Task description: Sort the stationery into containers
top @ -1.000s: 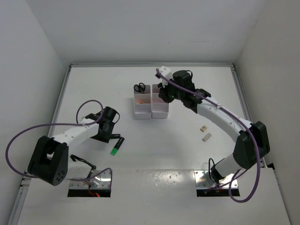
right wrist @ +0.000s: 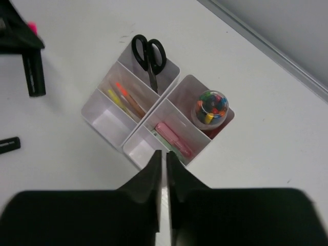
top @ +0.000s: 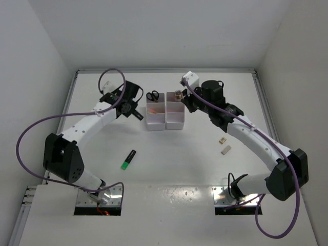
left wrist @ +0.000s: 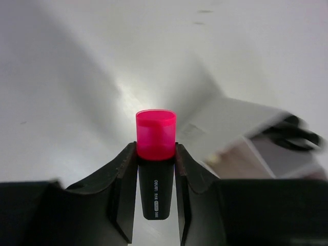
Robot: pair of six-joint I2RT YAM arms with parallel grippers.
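Note:
My left gripper is shut on a black marker with a pink cap (left wrist: 155, 189), held in the air left of the white compartment containers (top: 156, 123). In the right wrist view the containers hold scissors (right wrist: 154, 66), thin pens (right wrist: 118, 100), pink and green items (right wrist: 171, 138) and a round jar of coloured pieces (right wrist: 210, 115); some compartments are empty. My right gripper is shut with nothing between its fingers, above the containers' right side.
A black-and-green marker (top: 128, 159) lies at the front left. A beige block (top: 222, 140) and a grey one (top: 226, 149) lie at the right. The front middle of the table is clear.
My left gripper has risen with the marker and moved toward the back, beside the containers. My right arm has shifted slightly to the right.

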